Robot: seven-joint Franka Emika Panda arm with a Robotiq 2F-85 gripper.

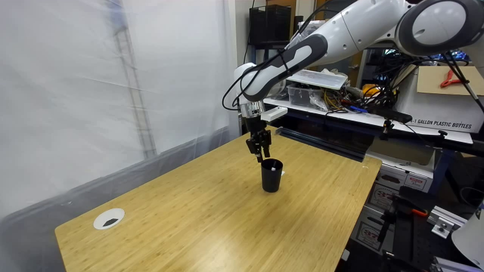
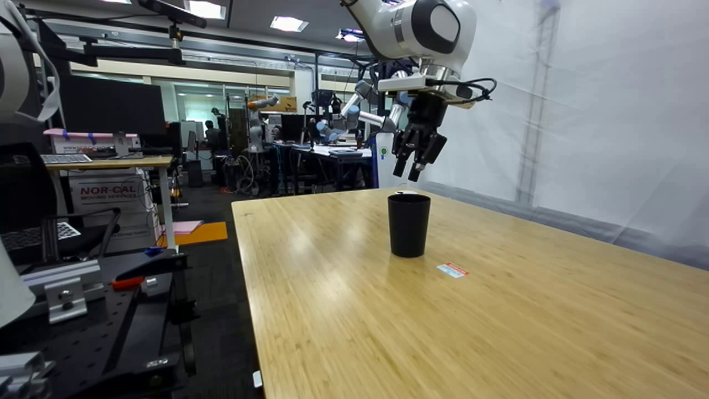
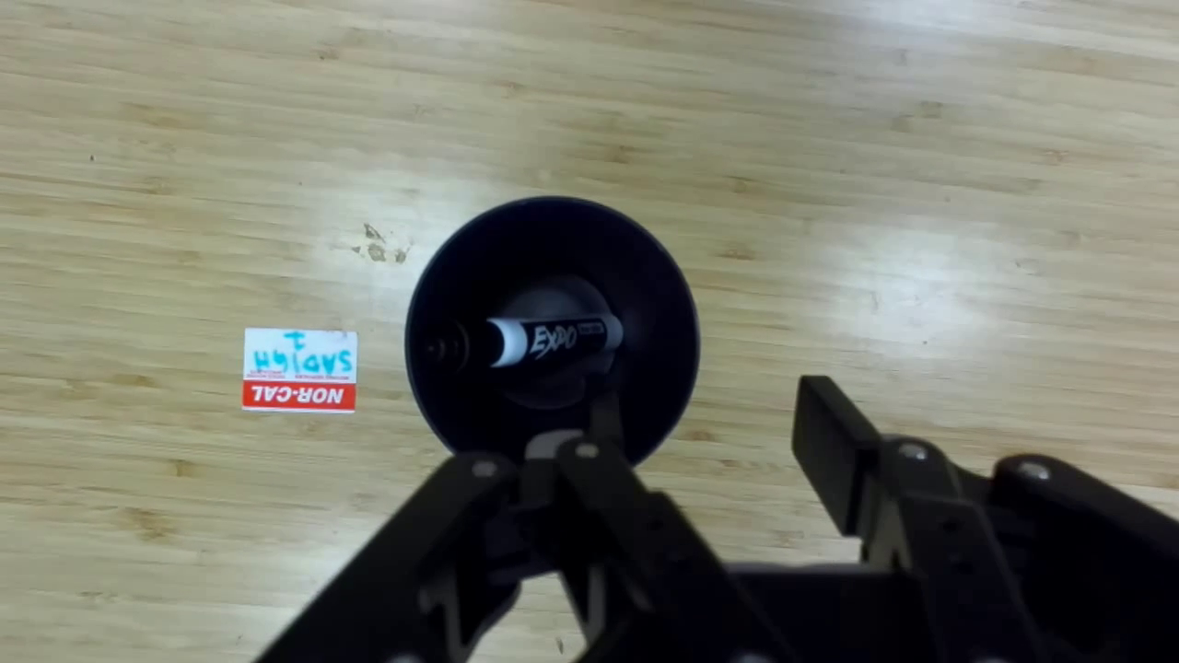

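Note:
A black cup point(image 1: 271, 176) stands upright on the wooden table. Inside it leans an Expo marker point(image 3: 558, 338) with a black and white barrel, seen from above in the wrist view; its white end shows in exterior view 1. Just above the cup hangs my gripper point(image 2: 406, 175), its black fingers point(image 2: 430, 150) spread apart with nothing between them. In the wrist view one finger point(image 3: 597, 475) overlaps the cup's near rim, while the other finger point(image 3: 836, 453) lies off to the right over bare table.
Beside the cup a red and white label point(image 3: 298, 370) is stuck flat on the table. A round white disc point(image 1: 109, 218) with a dark slot sits near the table's left corner in exterior view 1. Most of the tabletop point(image 2: 372, 332) is clear. A plastic curtain point(image 1: 113, 90) borders one side.

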